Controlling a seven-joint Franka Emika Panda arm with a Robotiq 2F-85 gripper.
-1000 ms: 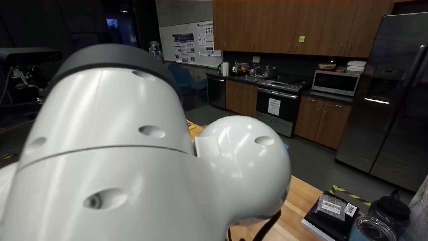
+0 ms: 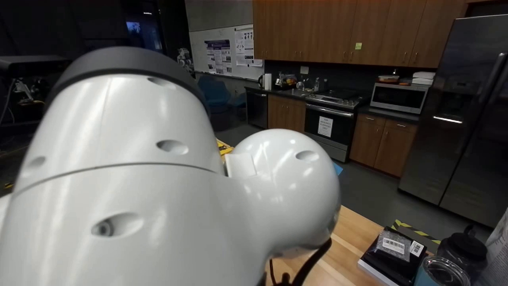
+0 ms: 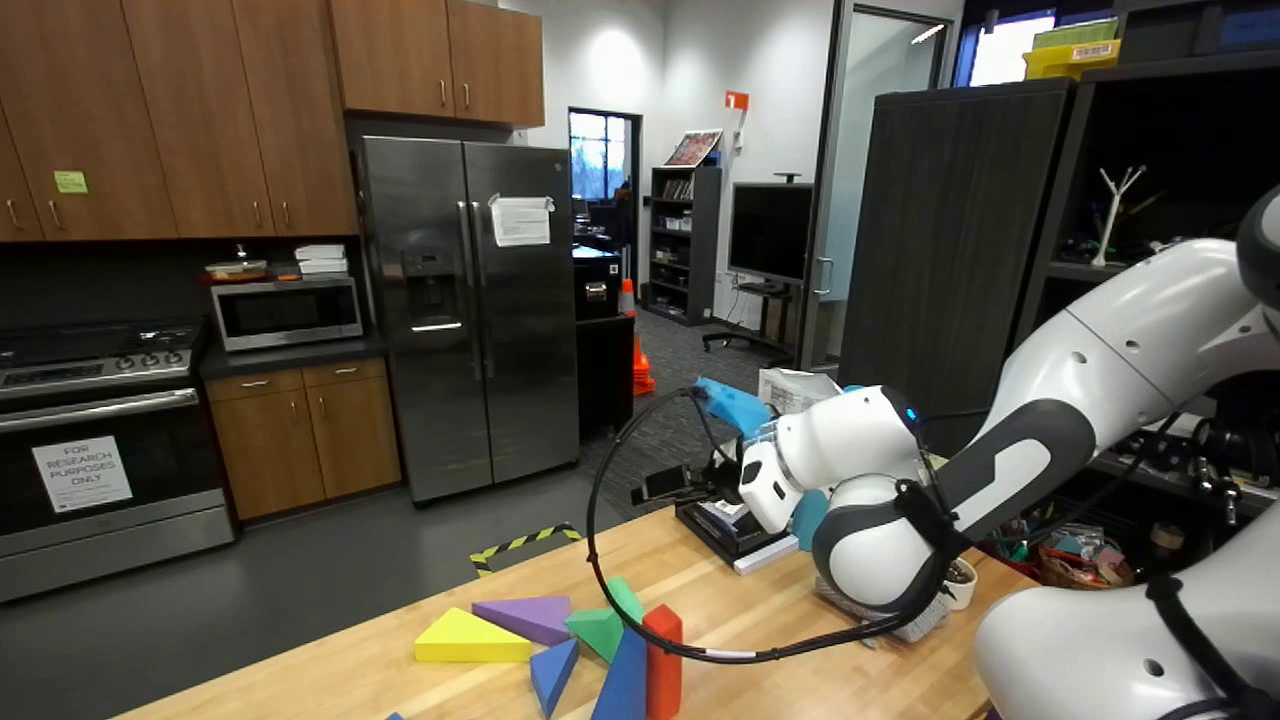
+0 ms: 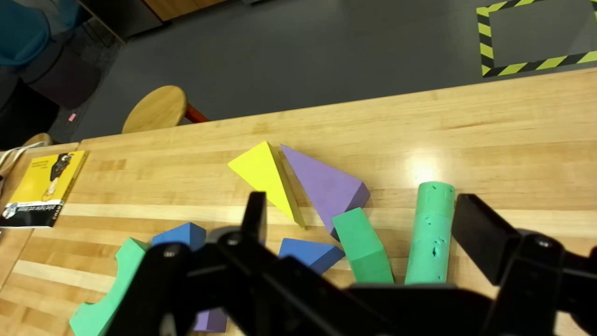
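My gripper stands open in the wrist view, its dark fingers (image 4: 255, 215) wide apart and nothing gripped. Beyond and below it, coloured blocks lie on the wooden table: a yellow triangle (image 4: 266, 176), a purple triangle (image 4: 324, 182), a blue wedge (image 4: 310, 253), a green block (image 4: 364, 246) and a green cylinder (image 4: 432, 229) near the right finger. A green arched block (image 4: 114, 285) lies lower left, beside another blue block (image 4: 182, 234). In exterior view 2 a red block (image 3: 663, 666) stands near the table's front. The arm hides most of the table in exterior view 1.
A yellow book (image 4: 42, 187) lies at the table's left. At the other end are a black box (image 2: 397, 252), a dark jar (image 2: 464, 250) and a blue tumbler (image 2: 440, 272). A cable (image 3: 594, 516) loops from the arm over the blocks. Bare table (image 4: 520, 134) shows at the far right.
In exterior view 1 the arm has shifted slightly left and upward. The things on the table at the right there have not moved.
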